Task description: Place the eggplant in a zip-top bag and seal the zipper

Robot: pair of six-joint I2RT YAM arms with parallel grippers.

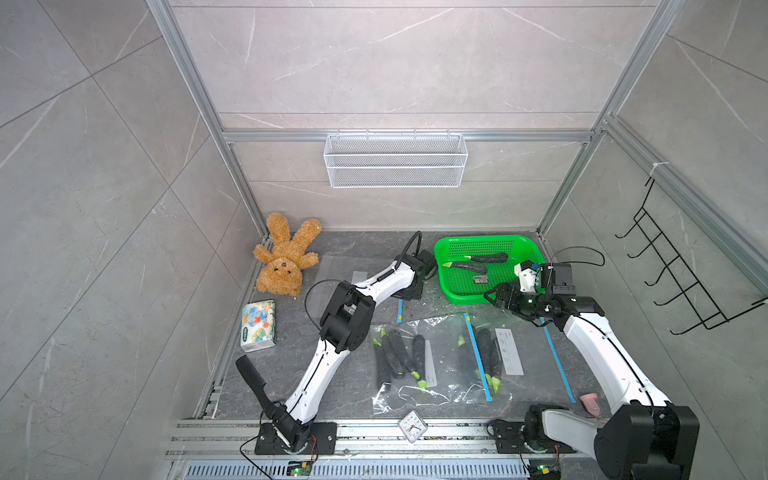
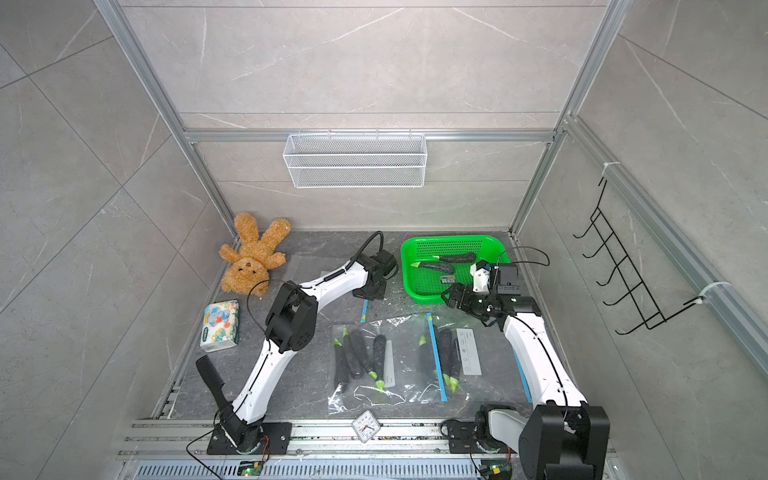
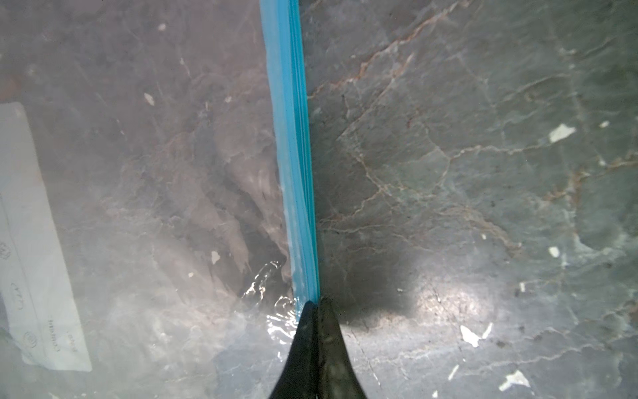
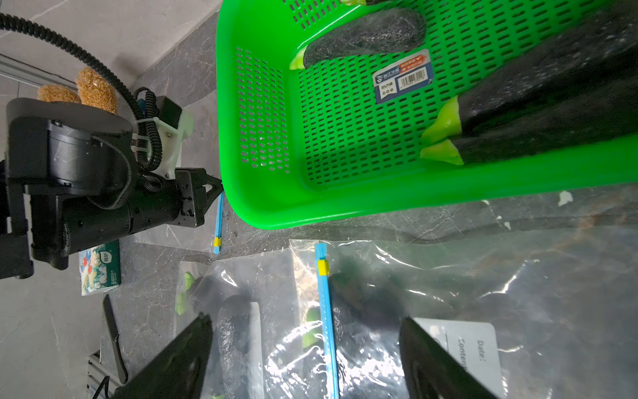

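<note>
An empty-looking zip bag with a blue zipper [image 3: 292,146] lies at the back centre; my left gripper is shut at that zipper's edge, the strip running up to its fingertips. Bags holding eggplants [image 1: 397,356] lie along the front, with a blue zipper strip and yellow slider [image 4: 323,267] between them. More eggplants [image 4: 364,38] sit in the green basket [image 4: 259,212]. My right gripper hangs by the basket's front, above the bags, its blurred fingers apart with nothing seen held between them.
A teddy bear [image 1: 280,272] and tissue pack [image 1: 258,324] lie on the left, a small clock [image 1: 413,425] at the front edge. A white wire rack [image 1: 395,160] hangs on the back wall, a black hook rack [image 1: 672,264] on the right wall.
</note>
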